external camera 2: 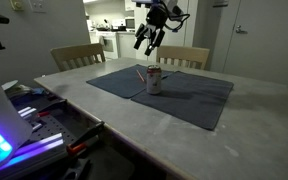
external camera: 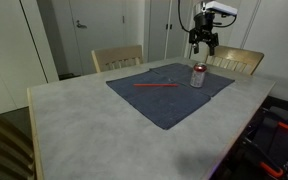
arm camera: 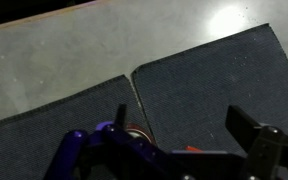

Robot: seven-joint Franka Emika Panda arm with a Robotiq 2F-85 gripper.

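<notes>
A can (external camera: 199, 78) with a reddish top stands upright on the dark cloth toward the right of the table in exterior view 1. In exterior view 2 the can (external camera 2: 153, 82) is near the cloth's middle. My gripper (external camera: 203, 49) is open above it, empty and not touching it. The wrist view shows only part of the can's round rim, low in the frame and largely covered by the gripper. A thin red-orange stick (external camera: 156, 85) lies on the cloth, apart from the can.
Dark cloth (external camera: 169, 108) covers the table's middle and right side. The bare grey tabletop (external camera: 89, 130) is clear at the left. Wooden chairs (external camera: 119, 57) stand along the far edge.
</notes>
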